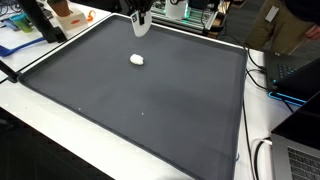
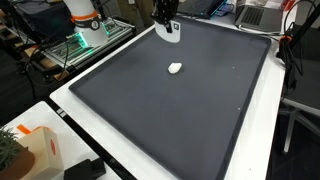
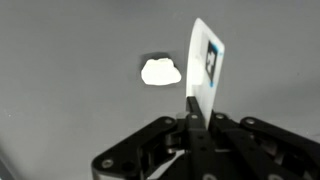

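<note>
A small white lump (image 1: 137, 59) lies on the dark grey tabletop; it also shows as a white lump (image 2: 175, 68) in exterior view 2 and left of the fingers in the wrist view, as a rounded white lump (image 3: 160, 71). My gripper is shut on a thin white piece (image 3: 204, 65) with a small dark printed patch. That white piece (image 1: 141, 26) hangs at the far edge of the table in exterior view 1. In exterior view 2 the white piece (image 2: 166, 34) is behind the lump, apart from it.
The dark grey tabletop (image 1: 150, 105) is otherwise clear and has a white border. A laptop (image 1: 298, 140) and cables stand at the right. An orange-brown container (image 1: 68, 18) and other clutter lie beyond the far left corner.
</note>
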